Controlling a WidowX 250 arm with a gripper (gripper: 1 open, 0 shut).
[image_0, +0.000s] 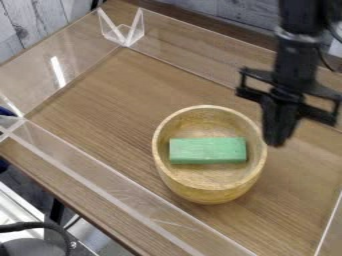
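Note:
A green rectangular block (207, 150) lies inside a round light-wooden bowl (181, 180) at the lower middle. My black gripper (278, 128) hangs above the table, just beyond the bowl's upper right, blurred. Its fingers look close together, shut, with nothing visible between them.
The wooden table (107, 100) is clear to the left and behind the bowl. Clear plastic side panels run along its left and front edges. A black cable or part shows at the bottom left.

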